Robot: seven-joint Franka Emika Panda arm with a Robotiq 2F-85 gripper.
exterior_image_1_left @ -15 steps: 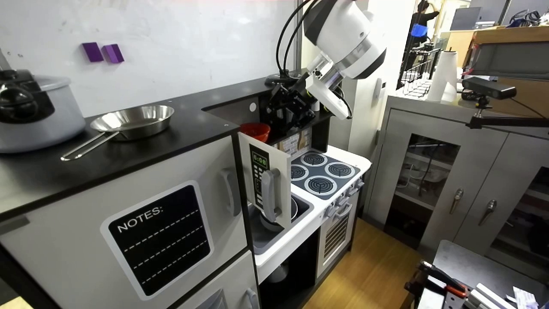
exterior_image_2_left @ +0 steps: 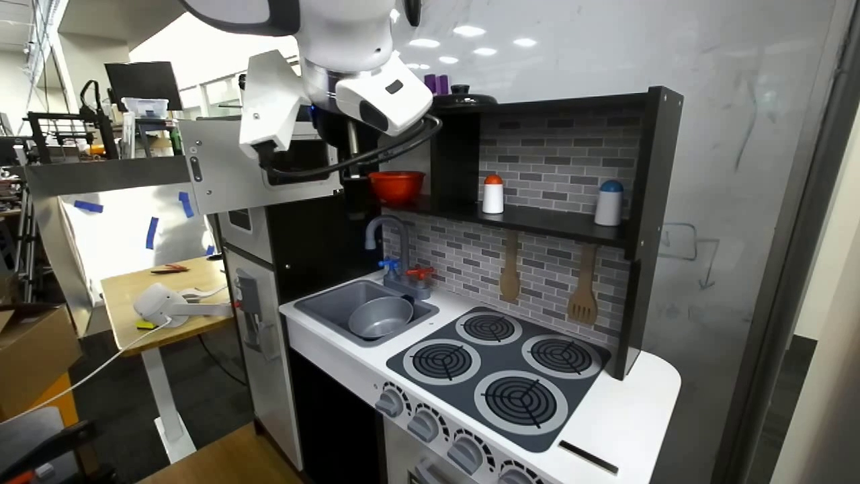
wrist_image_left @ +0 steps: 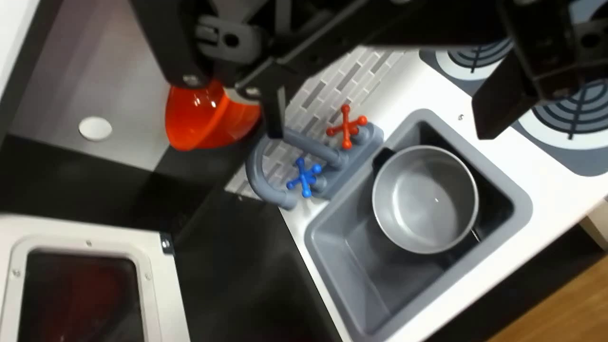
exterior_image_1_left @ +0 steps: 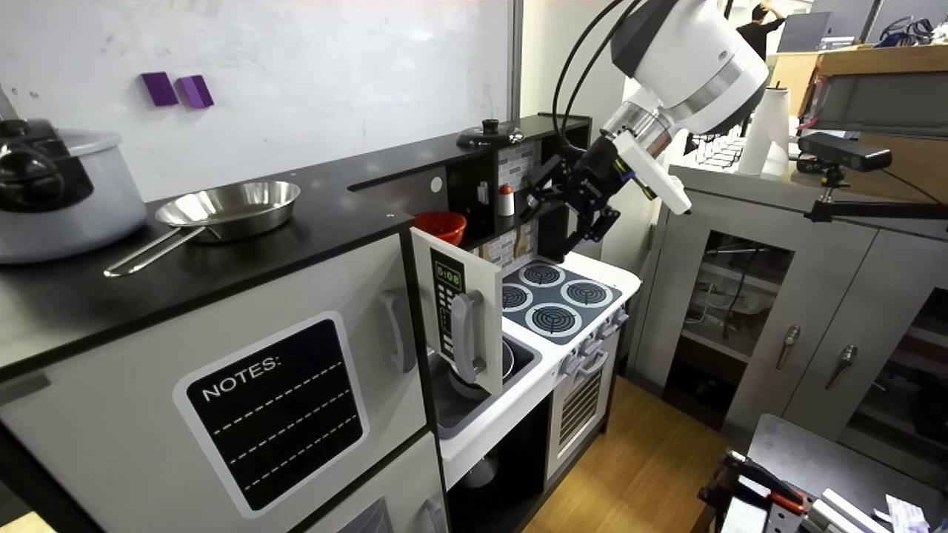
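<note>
My gripper (exterior_image_1_left: 552, 229) hangs in the air above the stove side of the toy kitchen, open, its fingers wide apart with nothing between them. In the wrist view, a red bowl (wrist_image_left: 196, 122) appears past one finger (wrist_image_left: 275, 117), partly covered by the gripper. That bowl (exterior_image_2_left: 396, 187) rests at the left of the shelf, inside the open microwave space. Its microwave door (exterior_image_1_left: 458, 311) stands swung outward. A grey pot (wrist_image_left: 424, 199) lies in the sink (wrist_image_left: 365, 285), below the gripper in the wrist view.
The faucet (exterior_image_2_left: 403, 246) rises behind the sink. Two shakers, one orange-topped (exterior_image_2_left: 493, 195) and one blue-topped (exterior_image_2_left: 609, 203), stand on the shelf. A steel pan (exterior_image_1_left: 232, 210) and a large cooker (exterior_image_1_left: 71, 195) occupy the counter. The stovetop (exterior_image_2_left: 500, 371) is clear.
In exterior view 1, the arm and gripper have moved right, away from the red bowl. The bowl and the microwave door look unmoved.
</note>
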